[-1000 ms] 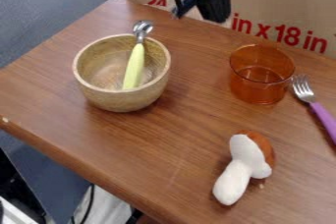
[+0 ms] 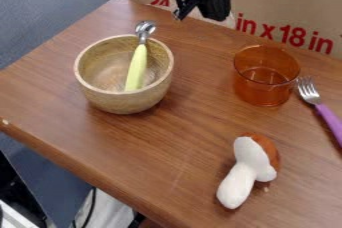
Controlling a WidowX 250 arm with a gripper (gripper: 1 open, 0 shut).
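My black gripper [image 2: 201,0] hangs at the top centre, above and behind the wooden bowl; whether its fingers are open or shut is hard to tell. A pale yellow-handled scoop [image 2: 136,67] lies in the wooden bowl [image 2: 100,87], its metal end resting over the back rim. An orange translucent cup [image 2: 266,84] stands to the right. A white toy mushroom with an orange cap [image 2: 243,177] lies at the front right.
A fork with a purple handle [image 2: 329,123] lies at the right edge. A cardboard box [image 2: 287,17] stands behind. The table [image 2: 160,162] is clear in the middle; its front-left edge drops away.
Over the last second the gripper moved slightly to the left. The objects on the table have not moved.
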